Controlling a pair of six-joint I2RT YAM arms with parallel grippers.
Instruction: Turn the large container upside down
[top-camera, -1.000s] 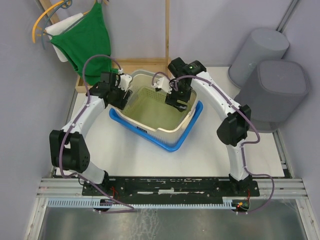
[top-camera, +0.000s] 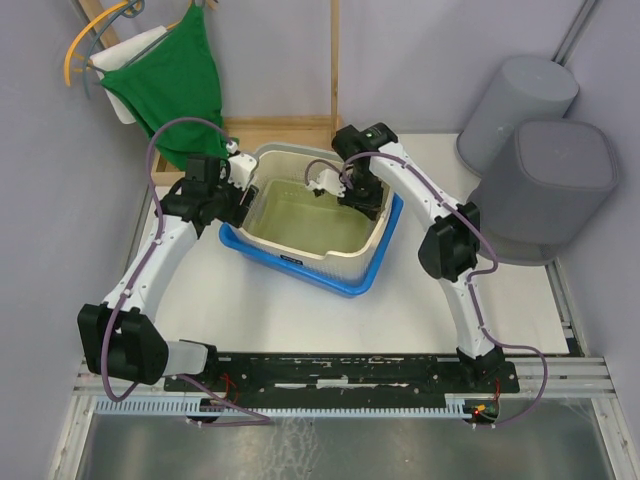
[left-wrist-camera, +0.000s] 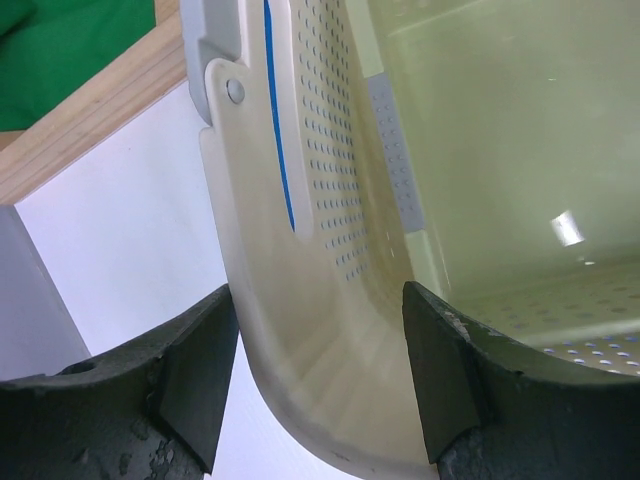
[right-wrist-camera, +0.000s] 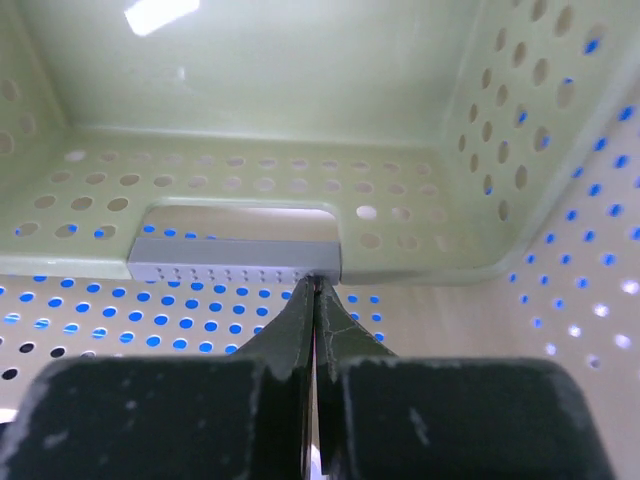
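Observation:
The large cream container (top-camera: 345, 264) with perforated walls stands upright, open side up, above a blue tray-like base (top-camera: 345, 288) at the middle of the table. Inside it sits a pale green basket (top-camera: 308, 218). My left gripper is open, its fingers on either side of the cream rim (left-wrist-camera: 300, 330) at the container's left, with a visible gap. On the right, my other gripper is shut, its tips at the end of the green basket's grey handle (right-wrist-camera: 230, 258); nothing clearly shows between them. The cream wall (right-wrist-camera: 440, 315) lies beyond.
Two grey bins (top-camera: 555, 170) occupy the right side. A green cloth (top-camera: 180, 90) hangs at the back left over a wooden frame (top-camera: 280, 131). The white tabletop (top-camera: 270, 320) is bare in front of the container.
My left arm has shifted left and towards the front, its gripper staying by the left rim. The right gripper has moved slightly right and its fingers have come together. The container stays almost in place.

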